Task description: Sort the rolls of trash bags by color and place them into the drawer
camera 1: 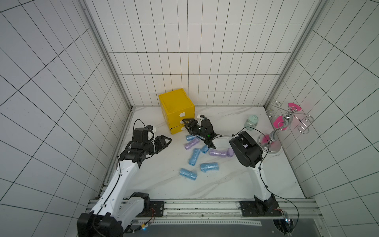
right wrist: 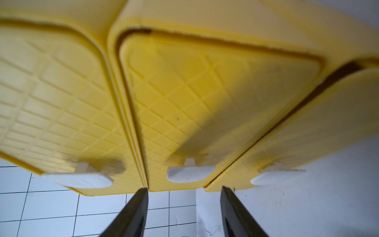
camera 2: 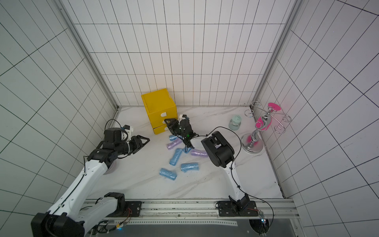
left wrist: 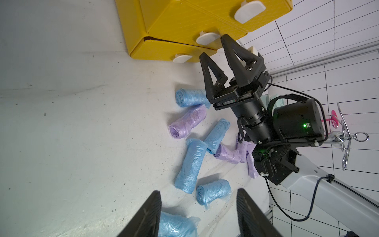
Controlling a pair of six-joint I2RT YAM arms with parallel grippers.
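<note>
The yellow drawer box (camera 1: pixel 175 102) stands at the back with its drawers shut or nearly so. White tab handles show close up in the right wrist view, the middle handle (right wrist: pixel 191 173) lying just beyond my right gripper. That gripper is open in front of the drawer faces, with nothing between its fingers. Above the table's left side, my left gripper stands apart and empty, its fingers spread. Several blue rolls, among them one blue roll (left wrist: pixel 191 165), and several purple rolls, one purple roll (left wrist: pixel 187 121) among them, lie loose on the table.
A pale green jar (camera 1: pixel 251 121) and a chrome stand with rings (camera 1: pixel 289 118) occupy the right side. The right arm passes over some of the rolls. Bare tabletop (left wrist: pixel 79 150) lies left of the rolls and in front of the box.
</note>
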